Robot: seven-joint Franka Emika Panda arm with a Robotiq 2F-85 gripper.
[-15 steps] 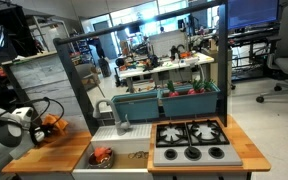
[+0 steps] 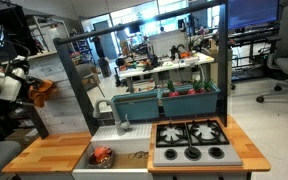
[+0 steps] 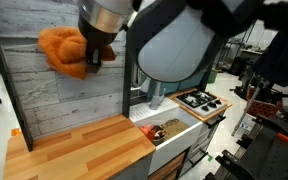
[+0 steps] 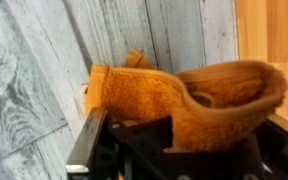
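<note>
An orange cloth (image 3: 69, 50) hangs bunched in front of the grey wood-look wall, well above the wooden countertop (image 3: 79, 155). My gripper is shut on it; in the wrist view the folded cloth (image 4: 189, 100) rises behind the fingers. Exterior view 1 has the cloth (image 2: 41, 92) at the left, below the raised arm. How much fabric lies between the fingertips is hidden.
Right of the bare countertop is a sink with a metal bowl (image 2: 101, 157) in it and a faucet (image 2: 119, 118) behind. A stove (image 2: 194, 143) stands farther right. A dark upright post (image 3: 9, 80) rises at the counter's left side.
The arm has risen from low over the counter and drawn back to the left, and the orange cloth has come up with the gripper. Sink and stove look unchanged.
</note>
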